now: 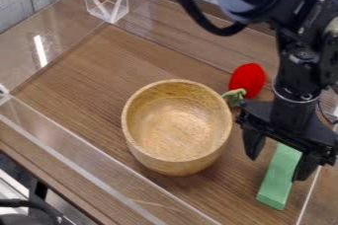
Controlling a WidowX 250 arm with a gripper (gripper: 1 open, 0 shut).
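My gripper is at the right of the view, its dark fingers apart and pointing down over a green block, whose upper part is partly behind them. A tan wooden bowl stands left of the gripper. A red oval object lies behind it, with a small green piece just below, partly hidden by the bowl and arm.
The brown wooden table is clear at the left. A clear plastic object sits at the back left. Dark cables or arm parts show at the bottom left.
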